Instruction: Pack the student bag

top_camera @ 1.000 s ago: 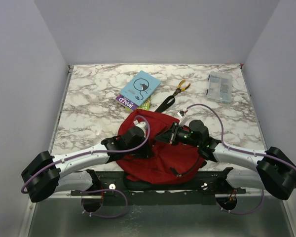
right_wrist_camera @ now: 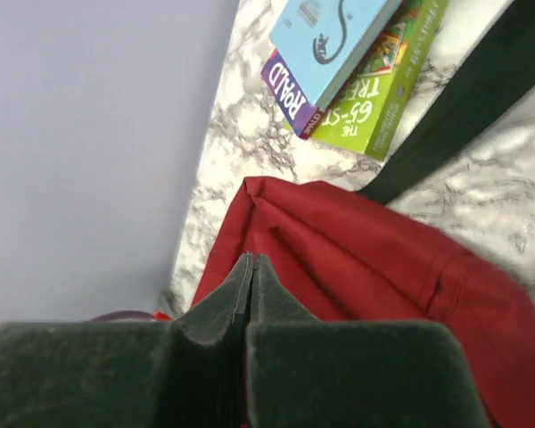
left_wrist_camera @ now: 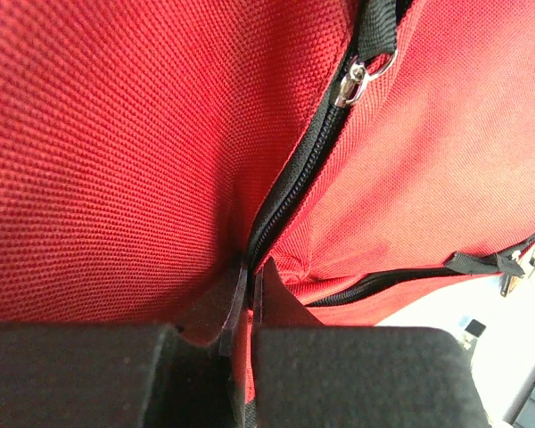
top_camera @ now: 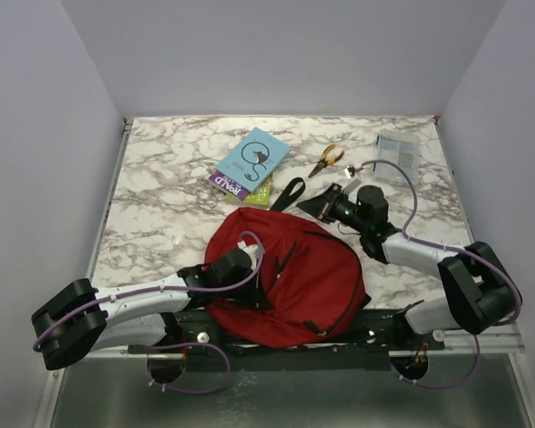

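Note:
A red bag with black zippers lies at the front middle of the table. In the left wrist view, a zipper edge of the bag runs right down to the tips of my left gripper. That gripper is shut on this thin edge, with red cloth showing between its fingers. My right gripper hangs above the bag's back edge, shut, with nothing seen between its fingers. Behind the bag lie a blue book, a purple-edged book and a green book, stacked unevenly.
Yellow-handled pliers lie to the right of the books. A clear plastic case sits at the back right. The bag's black strap reaches back onto the table. Bare marble shows at the left.
My right gripper has moved back and away from the middle of the bag. The left gripper has come slightly towards the front, and the bag has shifted and spread a little leftwards.

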